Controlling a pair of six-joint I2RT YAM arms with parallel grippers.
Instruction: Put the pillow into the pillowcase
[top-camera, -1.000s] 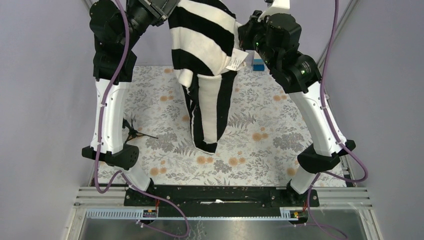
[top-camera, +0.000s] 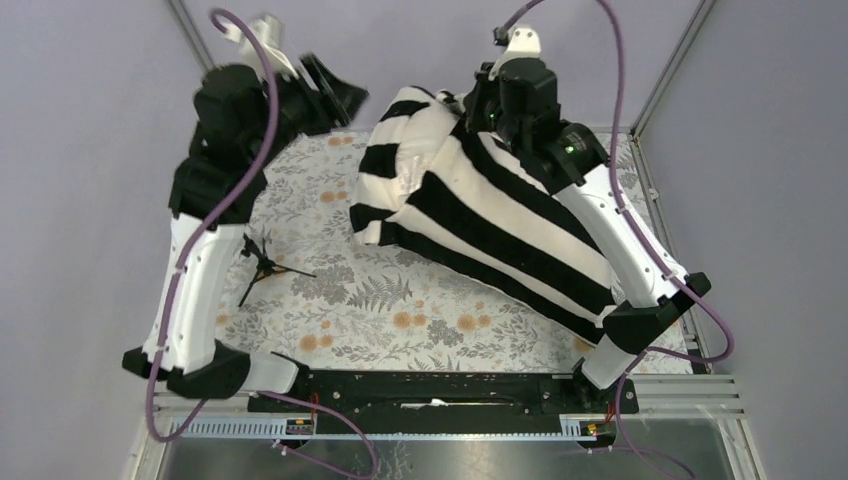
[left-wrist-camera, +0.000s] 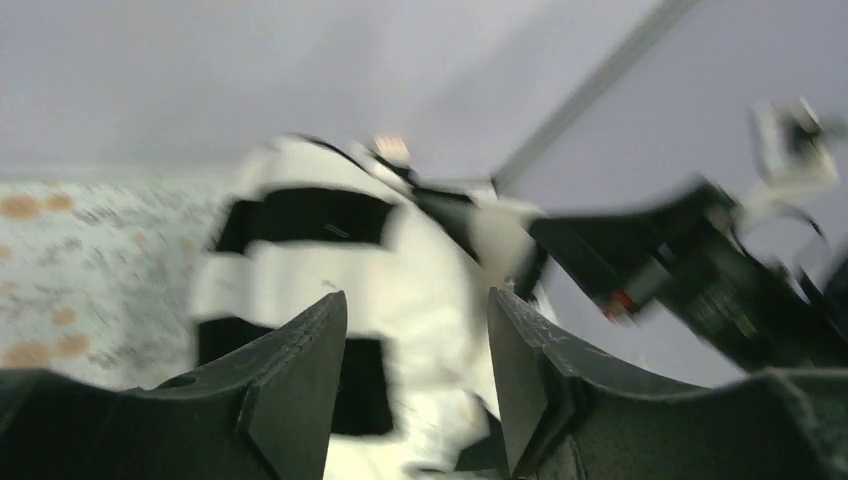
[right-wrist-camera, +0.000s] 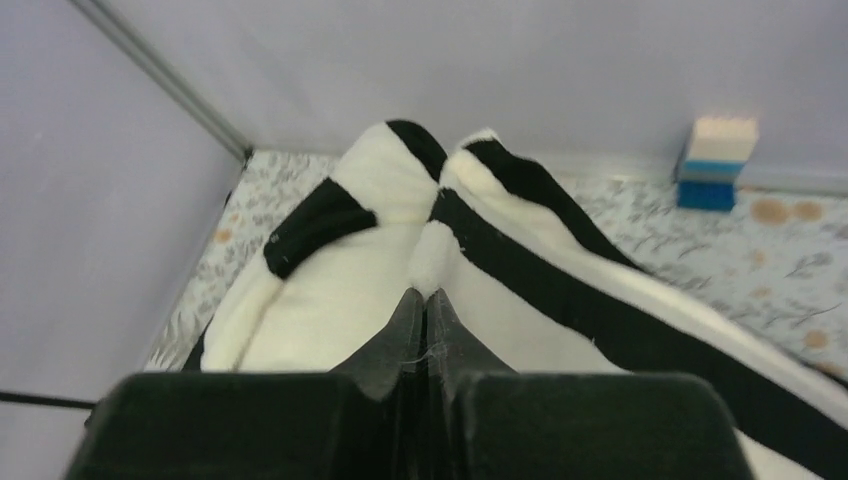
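Note:
The black-and-white striped fabric (top-camera: 510, 240) lies bunched across the middle and right of the patterned table, its top end raised near my right gripper. Whether pillow and case are separate in this fabric I cannot tell. My right gripper is shut at that raised end, with a pinch of the white fabric seemingly at its fingertips. My left gripper stands open and empty, up and left of the fabric, blurred by motion. The striped fabric also shows blurred beyond it in the left wrist view.
A small white-and-blue block (right-wrist-camera: 715, 150) stands at the back wall. A black tripod-like stand (top-camera: 264, 266) is at the table's left. The table's front left (top-camera: 370, 320) is clear. Walls border both sides.
The fabric has swung down and right, spreading over the table's right. My left gripper has let go and moved left and down; my right gripper has moved left.

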